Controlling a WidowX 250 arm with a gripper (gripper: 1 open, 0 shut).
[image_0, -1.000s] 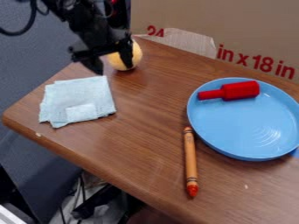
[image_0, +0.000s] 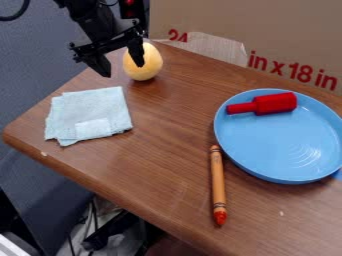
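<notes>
My black gripper (image_0: 118, 59) is at the upper left, its fingers apart and pointing down, beside a pale yellow round object (image_0: 144, 64) at the table's back. The right finger overlaps that object in the view; whether it touches it I cannot tell. Nothing shows held between the fingers. A folded light blue cloth (image_0: 87, 116) lies in front and to the left. On the right a blue plate (image_0: 277, 150) holds a red cylindrical object with a handle (image_0: 274, 103). An orange crayon (image_0: 218, 186) lies left of the plate.
A cardboard box (image_0: 261, 40) stands along the back. The wooden table (image_0: 134, 180) is otherwise bare in the middle and front left, with its left edge dropping to the floor.
The gripper has risen and shifted slightly left, uncovering more of the yellow object. The objects on the table have not visibly moved.
</notes>
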